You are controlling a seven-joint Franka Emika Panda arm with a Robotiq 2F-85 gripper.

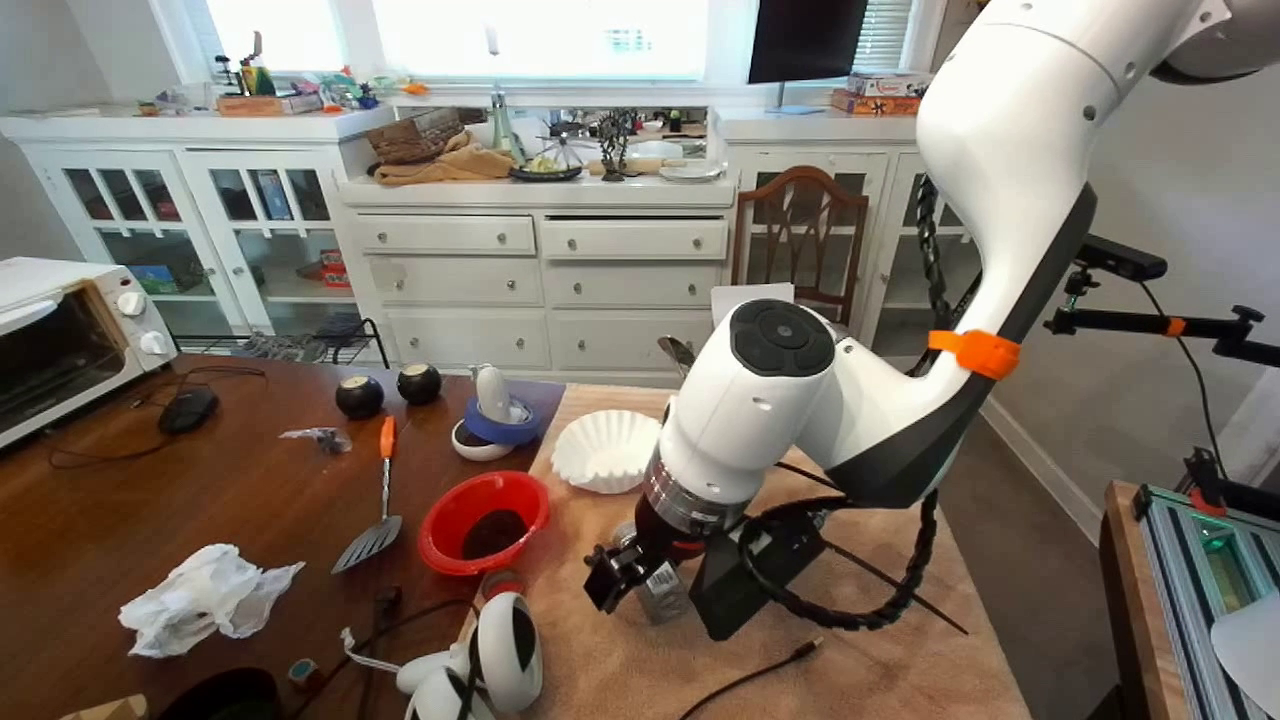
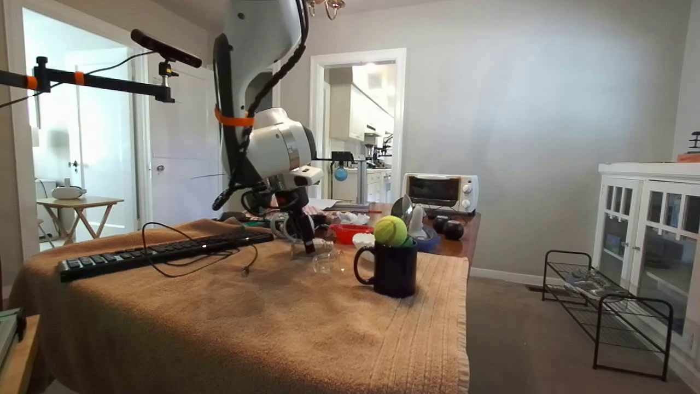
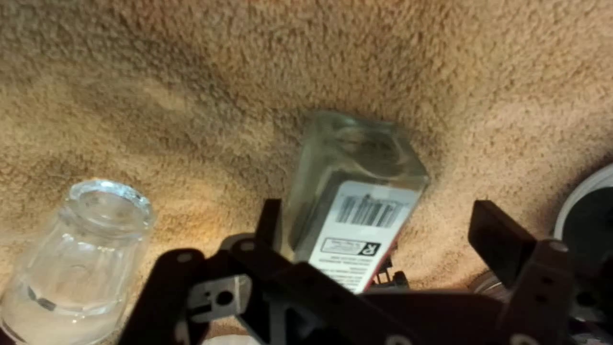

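In the wrist view a square clear glass bottle (image 3: pixel 368 230) with a white barcode label lies on the tan towel, between the spread fingers of my gripper. The left finger is close beside the bottle, while a wider gap separates the bottle from the right one. Its far end is hidden behind the gripper body. From exterior view 1 the gripper (image 1: pixel 612 576) is low over the towel, with part of the bottle (image 1: pixel 662 592) showing beside it. A clear drinking glass (image 3: pixel 86 258) lies on the towel left of the gripper.
A red bowl (image 1: pixel 450 518) and a white fluted dish (image 1: pixel 608 451) are near the arm. In exterior view 2 a dark mug (image 2: pixel 395 268) holds a tennis ball (image 2: pixel 390 231), and a keyboard (image 2: pixel 157 251) lies at the left. The towel's front is mostly clear.
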